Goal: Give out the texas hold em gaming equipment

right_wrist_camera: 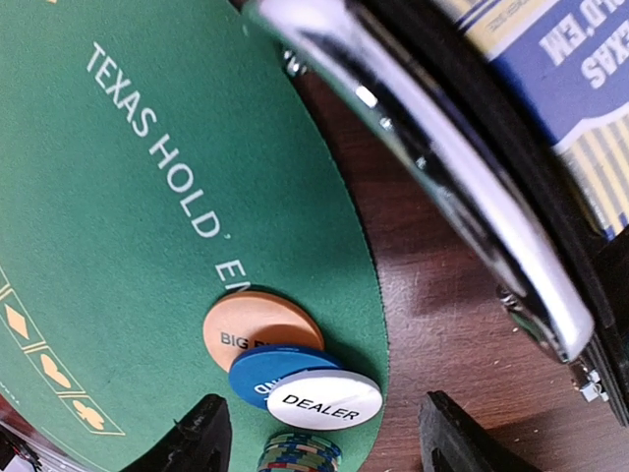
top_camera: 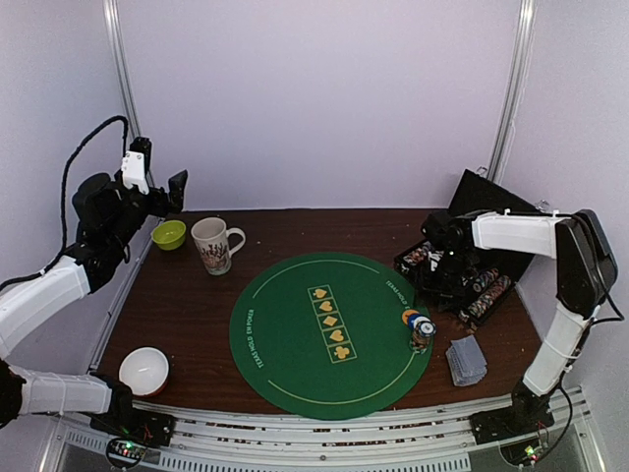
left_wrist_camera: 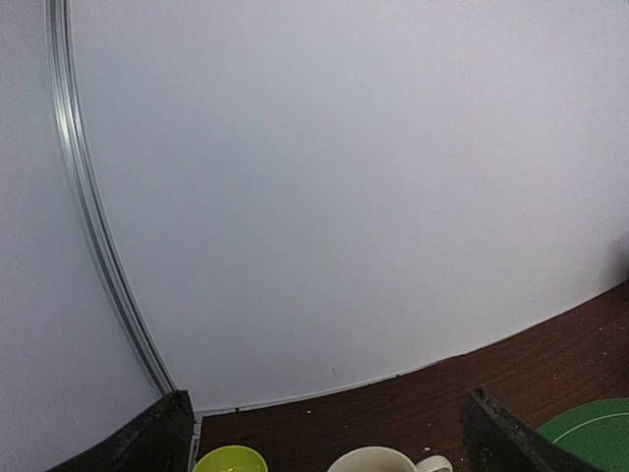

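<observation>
The green poker mat (top_camera: 285, 324) lies mid-table. On its right edge are an orange button (right_wrist_camera: 256, 320), a blue button (right_wrist_camera: 256, 372), a white DEALER button (right_wrist_camera: 324, 401) and a stack of chips (right_wrist_camera: 300, 454). My right gripper is open above these, low over the front-left of the chip case (top_camera: 482, 300); a card box (right_wrist_camera: 580, 69) shows beside the case rim. A deck of cards (top_camera: 467, 362) lies right of the mat. My left gripper (top_camera: 162, 192) hangs open high at the left, nothing between its fingers.
A green bowl (top_camera: 169, 234) and a mug (top_camera: 211, 246) stand back left, a white bowl (top_camera: 144, 371) front left. The table's back middle is clear; the case lid (top_camera: 472, 192) stands raised at right.
</observation>
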